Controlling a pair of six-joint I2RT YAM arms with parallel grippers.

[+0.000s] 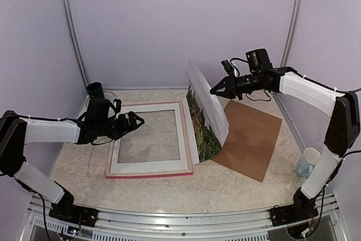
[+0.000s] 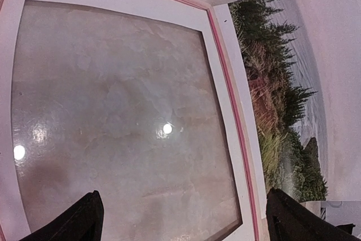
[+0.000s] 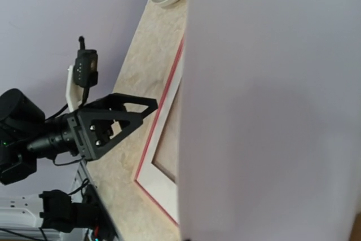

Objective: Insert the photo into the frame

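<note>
The photo (image 1: 204,122), a landscape with a white border, stands bent upright along the right side of the frame. Its right edge is raised, with my right gripper (image 1: 212,91) shut on it. The pale frame (image 1: 149,171) with a pink outer edge lies flat on the table, its opening empty. In the left wrist view the photo (image 2: 271,111) has its lower border close along the right bar of the frame (image 2: 234,111). My left gripper hovers open over the frame, nothing between its fingers. The photo's pale back (image 3: 271,111) fills most of the right wrist view.
A brown backing board (image 1: 254,139) lies on the table right of the photo. One mug (image 1: 307,162) stands at the right edge; a dark cup (image 1: 95,90) sits at the back left. The table's front strip is clear.
</note>
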